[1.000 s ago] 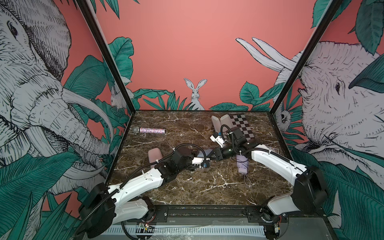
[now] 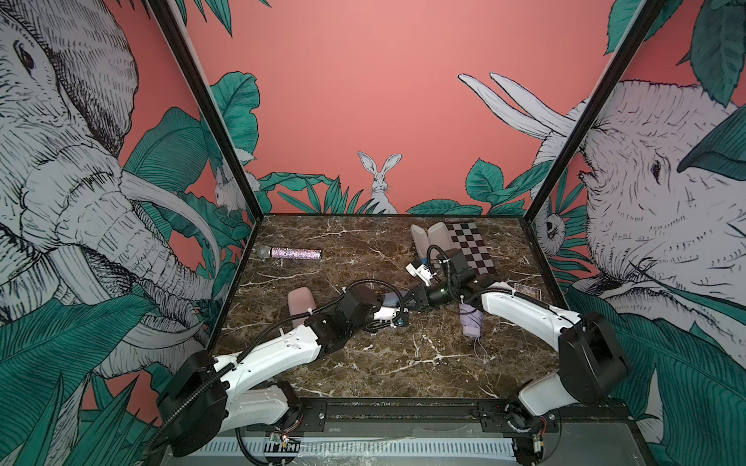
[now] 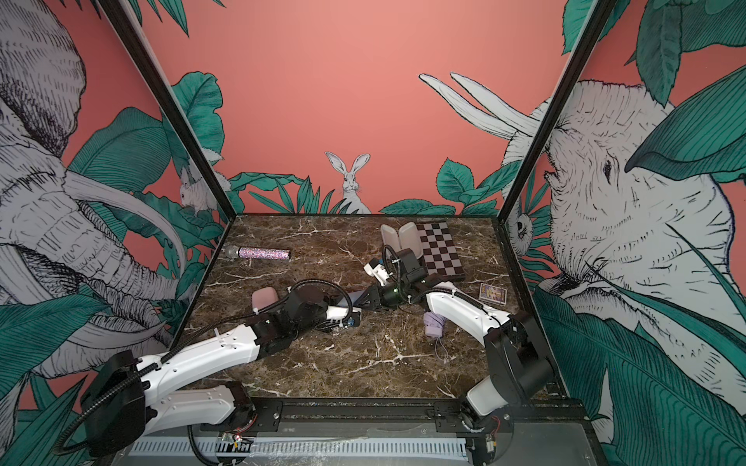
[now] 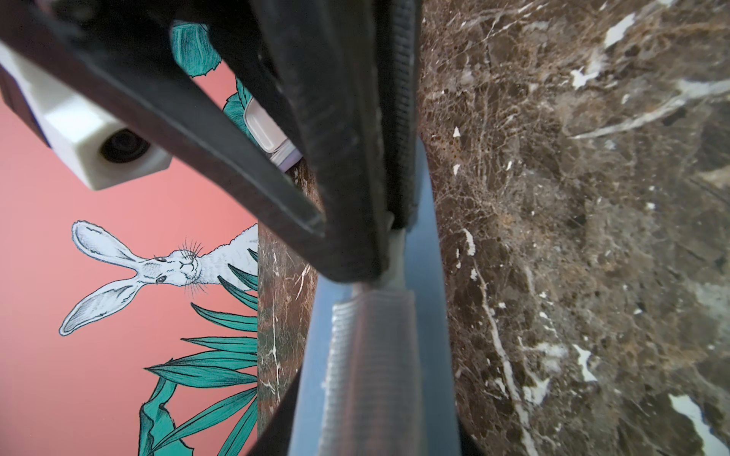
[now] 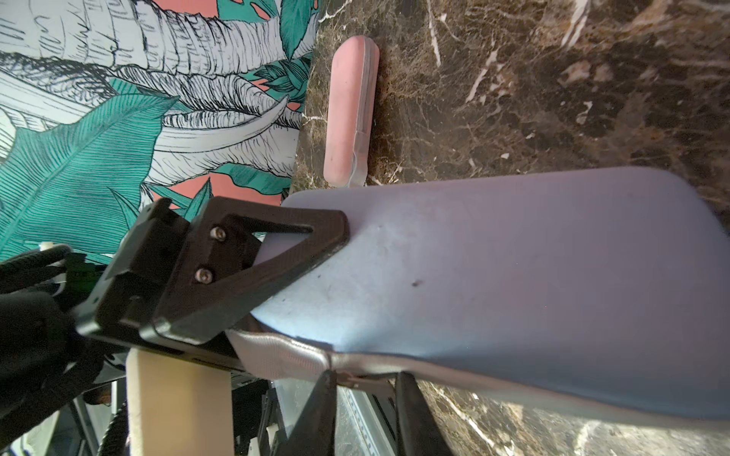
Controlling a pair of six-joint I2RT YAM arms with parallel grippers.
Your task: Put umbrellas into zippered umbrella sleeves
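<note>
A blue sleeve (image 5: 494, 281) with a pale zip strip (image 5: 464, 380) along its edge hangs above the table between the two arms. My left gripper is shut on its end, one finger (image 5: 304, 254) lying across the blue face in the right wrist view. At the zip edge stands my right gripper, its fingertips parted slightly around the strip near a small puller. A purple umbrella (image 2: 471, 320) lies on the table under the right arm. At the back left rests a glittery pink microphone (image 2: 295, 254).
A pink case (image 2: 301, 301) sits left of the left gripper. An opened beige case (image 2: 429, 235) and a checkered board (image 2: 471, 242) stand at the back right. A small card (image 3: 493, 292) lies on the right. The front middle of the table is clear.
The right arm has shifted a little to the left, its gripper slightly nearer the left one. The left arm has barely moved.
</note>
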